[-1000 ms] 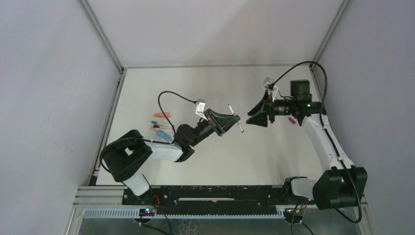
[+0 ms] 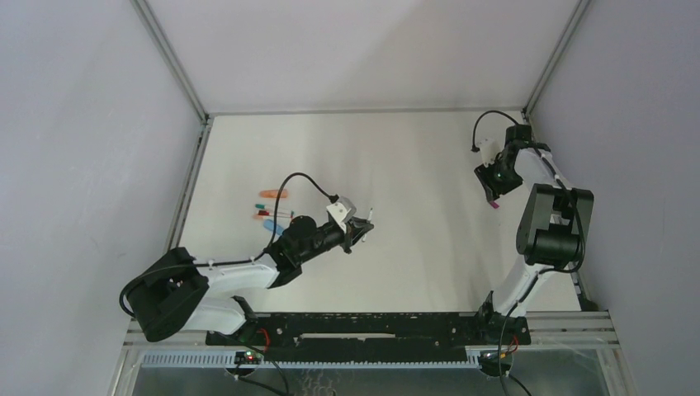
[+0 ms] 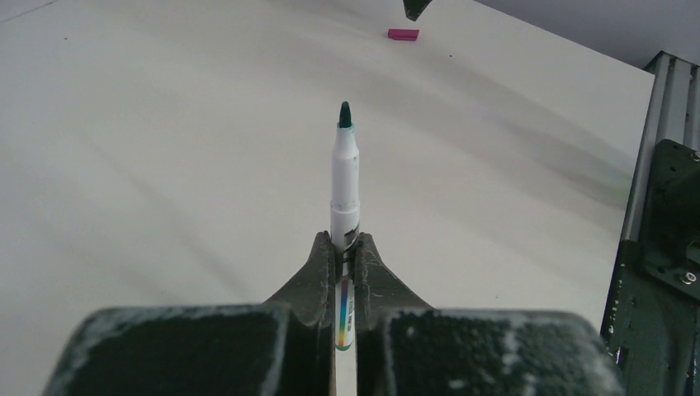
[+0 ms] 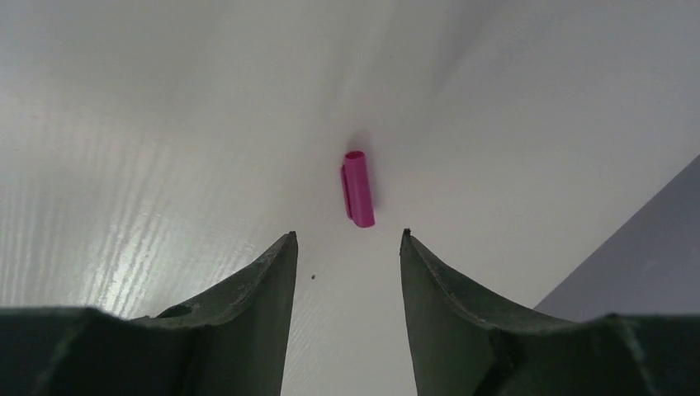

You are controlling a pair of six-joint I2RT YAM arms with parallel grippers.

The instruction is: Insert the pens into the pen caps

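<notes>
Upright in the left wrist view is a white pen with a dark green tip pointing up and no cap on it. My left gripper is shut on its barrel, above the middle of the table in the top view. A magenta pen cap lies alone on the table at the right side. My right gripper hangs over that cap with its fingers part open and only bare space between them. The cap lies beyond the fingertips in the right wrist view, not touched by them.
On the left of the table are an orange object, several pens and a blue object, partly behind the left arm. The table is clear between the arms. A wall stands close on the right.
My right gripper has moved right, from near the pen to over the magenta cap. The left gripper has drawn back to the left and lower in view, still carrying the pen.
</notes>
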